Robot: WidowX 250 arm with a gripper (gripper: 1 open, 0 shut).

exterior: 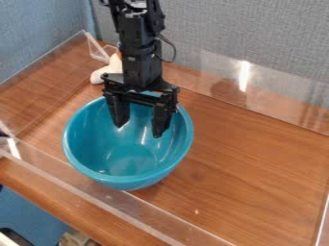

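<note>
A large teal bowl (126,154) sits on the wooden table, left of the middle. My black gripper (140,116) hangs over the back half of the bowl, its two fingers apart and reaching down inside the rim. It is open, with nothing seen between the fingers. The bowl appears empty where visible.
A pale object (103,67) lies behind the arm at the back left. The wooden table (251,173) is clear to the right. Grey walls stand behind and at the left, and the table's edge runs along the lower left.
</note>
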